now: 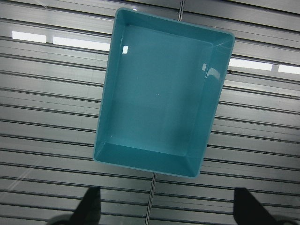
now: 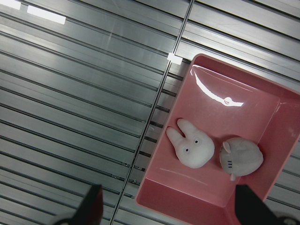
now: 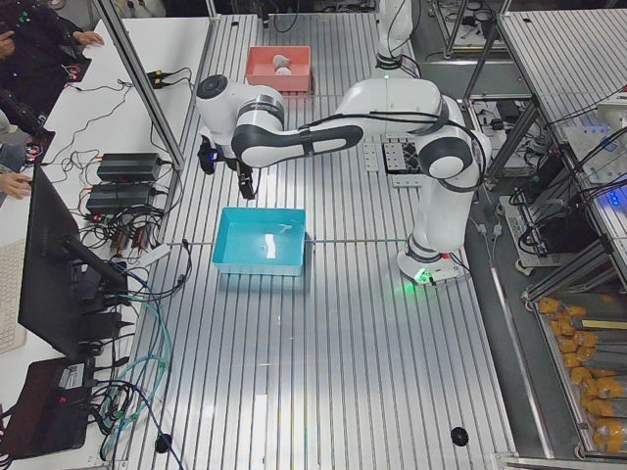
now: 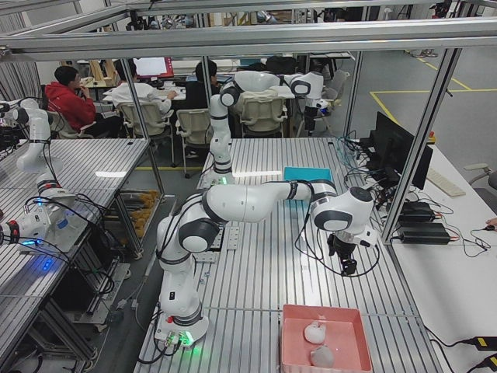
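Observation:
My left gripper is open above an empty teal bin [image 1: 157, 93], also seen in the camera left view. My right gripper is open above and beside a pink bin [image 2: 154, 187]. In that bin lie a white rabbit-like soft toy [image 2: 194, 150] with long ears and a grey round animal toy [image 2: 241, 157], side by side. Both grippers have nothing visible between their widely spaced fingertips.
The slatted metal table [image 3: 343, 362] has free room around the bins. Plates with holes [image 3: 397, 157] lie near its side. Monitors [image 3: 54, 264], black boxes and cables line one long edge; people sit beyond the frames.

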